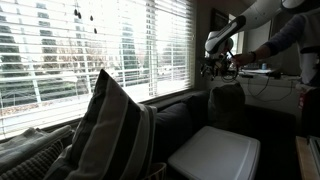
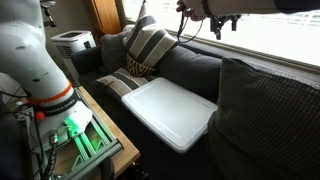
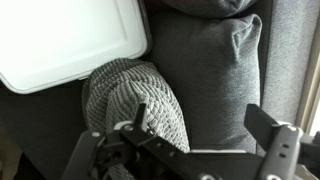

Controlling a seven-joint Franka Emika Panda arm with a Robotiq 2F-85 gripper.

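My gripper is open in the wrist view, its dark fingers wide apart with nothing between them. Below it lie a grey knitted cushion (image 3: 130, 95) and a dark grey sofa cushion (image 3: 205, 75). In exterior view 1 the gripper (image 1: 218, 68) hangs high near the window's right end, small and dark. Exterior view 2 has the gripper (image 2: 212, 24) at the top, above the sofa back. A white lidded bin or flat white panel (image 2: 170, 108) rests on the sofa seat, apart from the gripper; its corner shows at upper left in the wrist view.
Striped cushions (image 2: 150, 45) lean at the sofa's far end in exterior view 2. A large textured dark cushion (image 2: 265, 120) fills the right side there. Window blinds (image 1: 80, 50) run behind the sofa. At the right in exterior view 1, a person's arm (image 1: 285, 38) reaches beside the robot arm.
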